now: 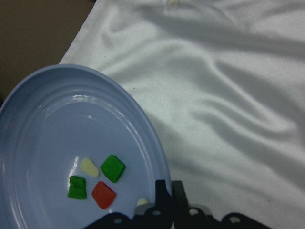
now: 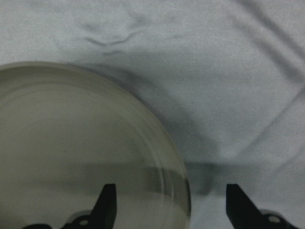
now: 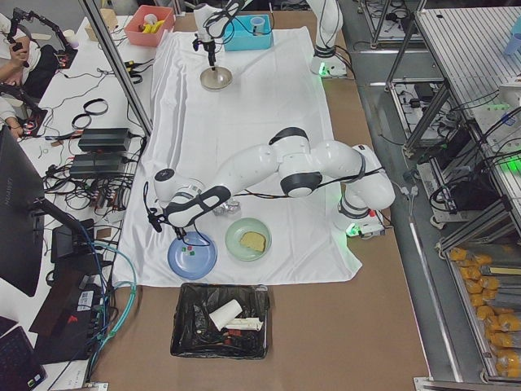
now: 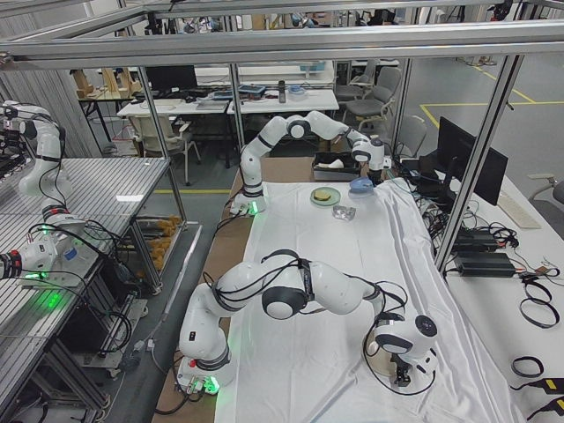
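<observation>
My left gripper has its fingertips together at the right rim of a blue plate [image 1: 62,129], which holds green pieces [image 1: 112,168], a red piece [image 1: 103,194] and pale pieces [image 1: 89,167]; whether the rim is between the fingers is unclear. Beside it in the camera left view lies a green plate [image 3: 236,236] with a yellow slice [image 3: 253,241]. My right gripper is open and low over the rim of a beige plate [image 2: 71,124], one finger inside, the other outside over the cloth.
A black-lined bin [image 3: 220,334] stands in front of the blue plate. A blue box [image 3: 247,42] and red box [image 3: 149,24] sit at the other end of the cloth from the bin. A foil item [image 4: 344,213] lies by the green plate. The middle of the white cloth is clear.
</observation>
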